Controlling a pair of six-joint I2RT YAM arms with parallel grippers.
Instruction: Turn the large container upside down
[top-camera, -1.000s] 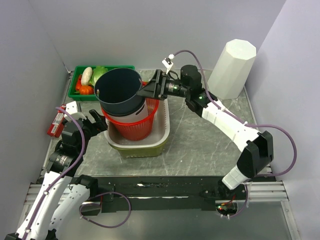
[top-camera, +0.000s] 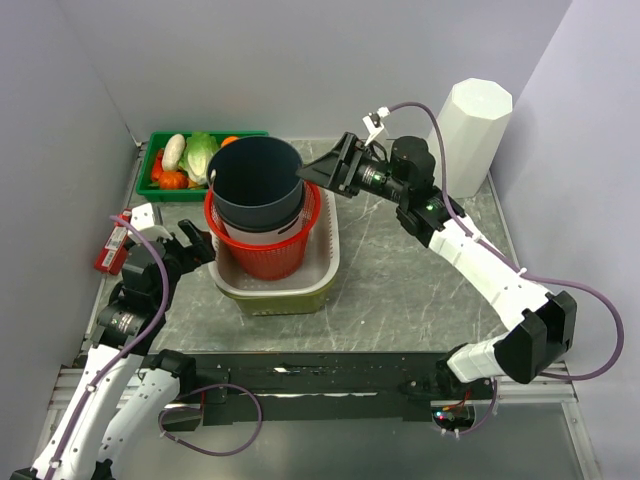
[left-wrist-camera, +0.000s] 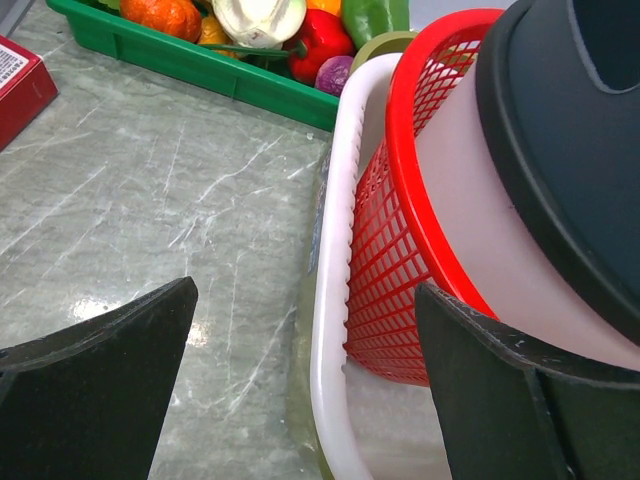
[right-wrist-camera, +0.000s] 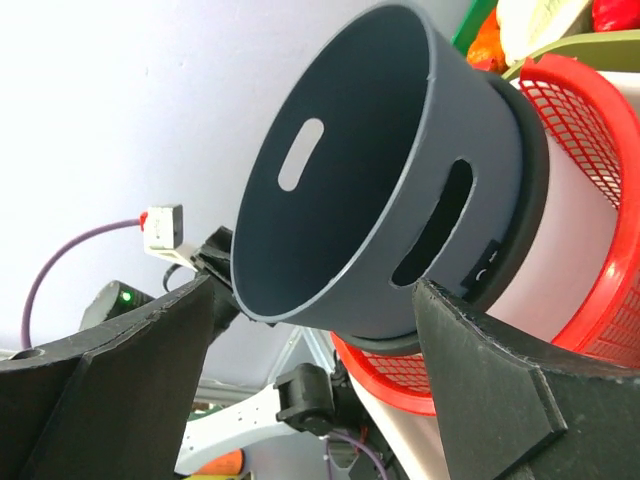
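Note:
A stack of containers stands left of the table's middle in the top view. The dark grey bucket is uppermost, its open mouth facing up, seated in a white bucket. Both sit in a red basket, which rests in a white basin over an olive one. At the grey bucket's right rim is my right gripper. In the right wrist view its fingers are apart, with the bucket beyond them. My left gripper stands open, left of the basins, nothing held.
A green tray of vegetables lies at the back left, close behind the stack. Beside the left arm is a red box. A white octagonal column stands at the back right. The table's right half is clear.
My right gripper has drawn back to the right, off the grey bucket's rim, its fingers parting. The bucket has shifted slightly right and settled in the stack. The left arm is still.

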